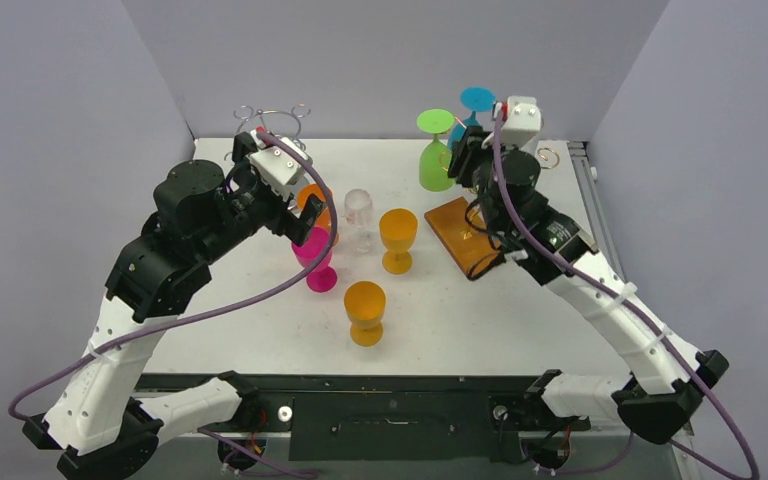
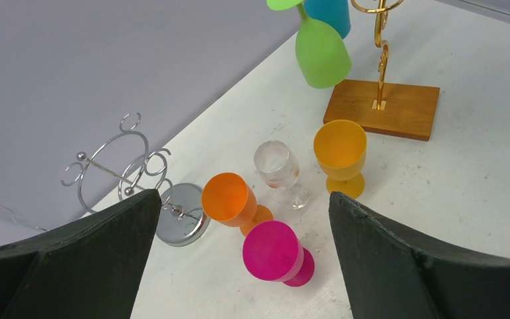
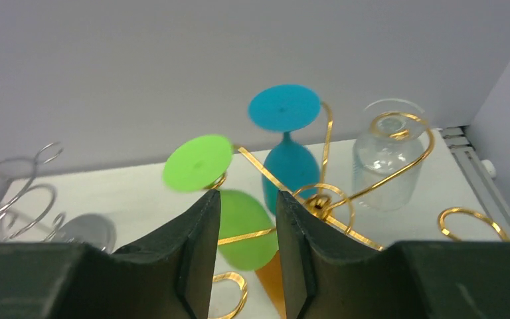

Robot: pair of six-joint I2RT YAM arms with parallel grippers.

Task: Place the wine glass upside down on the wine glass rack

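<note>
A gold rack [image 2: 380, 63] on a wooden base [image 2: 412, 109] holds a green glass [image 3: 242, 216], a blue glass [image 3: 292, 169] and a clear glass [image 3: 385, 166], all upside down. My right gripper is at the rack with a narrow gap between its fingers; the green glass shows behind the gap and nothing is gripped. Standing open, my left gripper is empty above the left group: an orange glass [image 2: 227, 199], a magenta glass [image 2: 272, 251] and a clear glass [image 2: 277, 166]. Two amber glasses [image 1: 397, 232] [image 1: 365, 303] stand upright mid-table.
A silver rack [image 2: 123, 169] on a round base stands at the back left, no glass visible on it. White table [image 1: 460, 330] is clear at the front right. A metal rail [image 3: 481, 186] runs along the right edge.
</note>
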